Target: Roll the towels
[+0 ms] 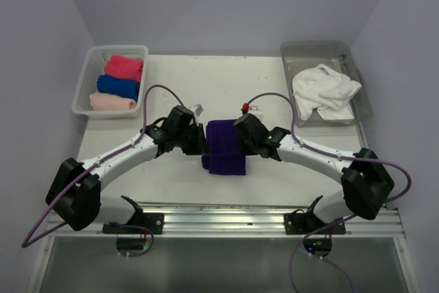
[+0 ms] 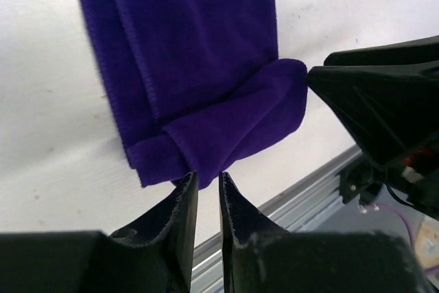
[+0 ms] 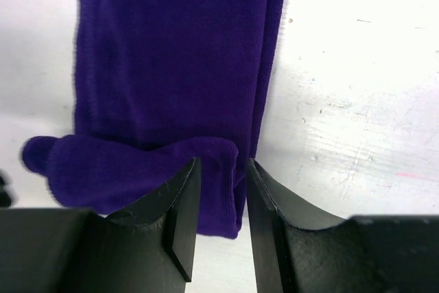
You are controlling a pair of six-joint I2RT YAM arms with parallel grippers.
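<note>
A purple towel (image 1: 221,135) lies flat mid-table, its near end (image 2: 226,128) folded up into a loose, rumpled band. My left gripper (image 1: 200,147) is over the towel's left near part; in the left wrist view its fingers (image 2: 177,238) are fairly close together below the fold, with nothing clearly held. My right gripper (image 1: 243,147) hangs over the towel's right side, fingers (image 3: 274,231) apart over the fold's edge, open.
A white basket (image 1: 86,97) at the back left holds pink, blue and red rolled towels. A grey bin (image 1: 295,60) at the back right holds white towels. The table behind the purple towel is clear.
</note>
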